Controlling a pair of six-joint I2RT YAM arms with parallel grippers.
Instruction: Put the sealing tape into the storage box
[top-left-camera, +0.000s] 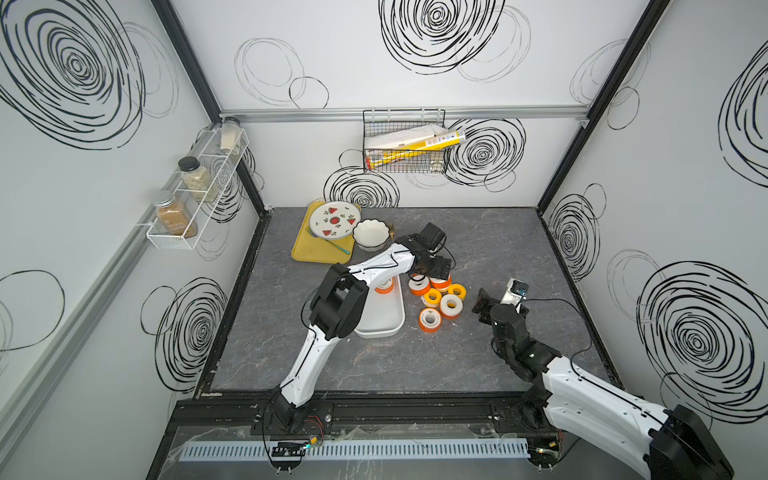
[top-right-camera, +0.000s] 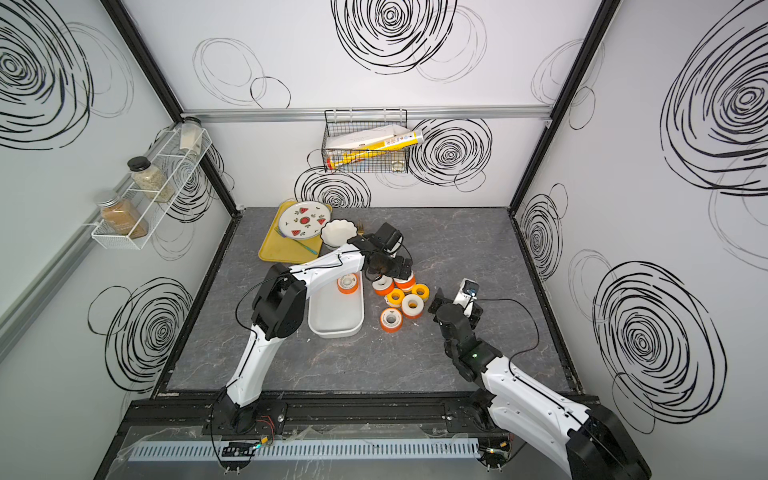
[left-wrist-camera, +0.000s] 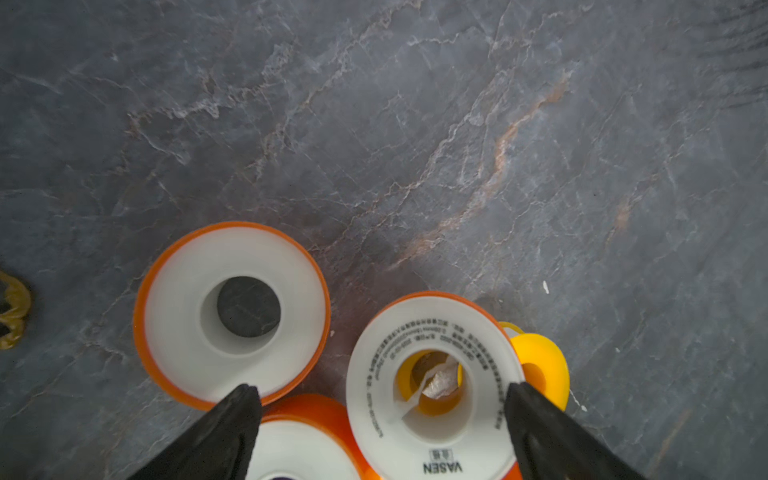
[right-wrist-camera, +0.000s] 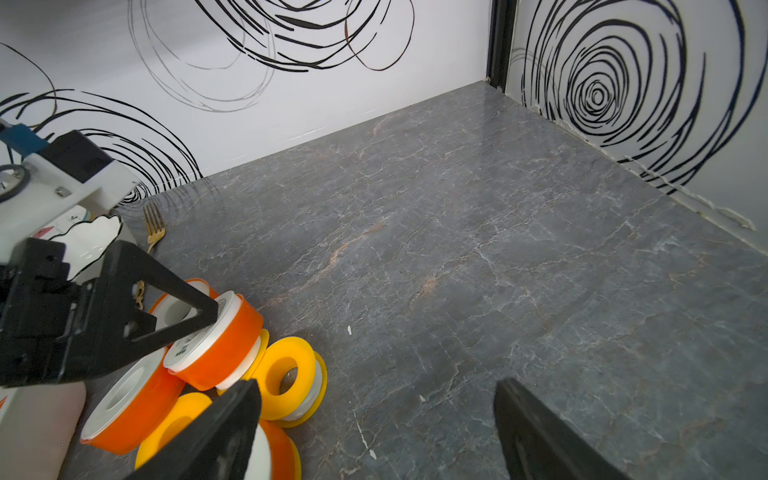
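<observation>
The white storage box (top-left-camera: 379, 322) stands mid-table with one orange-and-white tape roll (top-left-camera: 385, 285) inside. Several orange and yellow rolls form a cluster right of it. My left gripper is open over the far part of that cluster. In the left wrist view a printed white-faced roll (left-wrist-camera: 480, 408) lies in the gap, toward the right finger; whether a finger touches it cannot be told. It rests partly over a yellow roll (left-wrist-camera: 549, 360). My right gripper stands open and empty, right of the rolls.
Back left are a yellow tray (top-right-camera: 273, 249) with a patterned plate (top-right-camera: 293, 227), and a white scalloped bowl (top-right-camera: 339, 232). A gold fork (right-wrist-camera: 154, 225) lies beside the bowl. The table's right rear is clear.
</observation>
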